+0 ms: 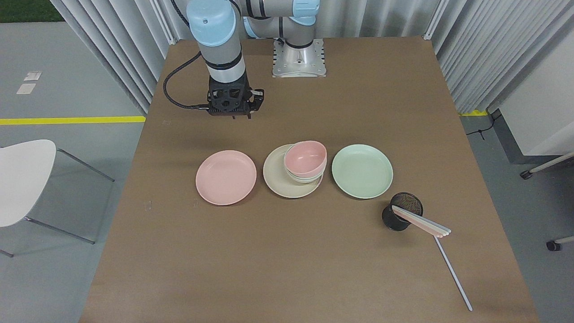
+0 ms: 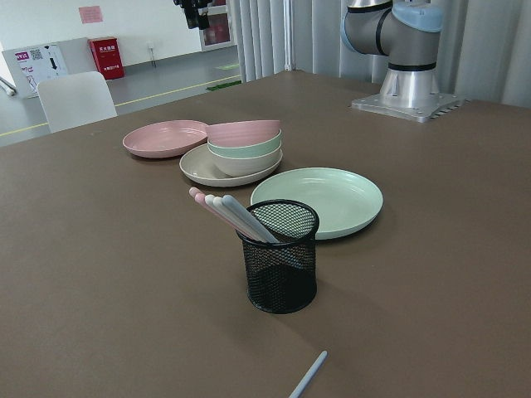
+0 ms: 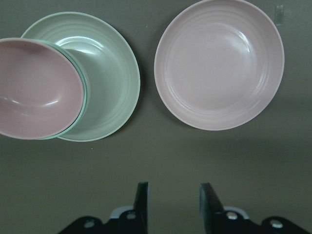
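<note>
My gripper hangs over the table behind the plates, open and empty; in the front view it sits at upper left (image 1: 241,112). Stacked bowls, pink (image 1: 305,156) on top, rest on a cream plate (image 1: 280,183). A pink plate (image 1: 226,177) lies left of them, a mint plate (image 1: 362,171) right. In the wrist view the pink bowl (image 3: 34,87) and pink plate (image 3: 219,66) lie ahead of the fingers.
A black mesh cup (image 2: 280,278) holds several pale chopstick-like sticks at the front right, and a loose stick (image 1: 452,272) lies beside it. The front left of the table (image 1: 172,258) is clear.
</note>
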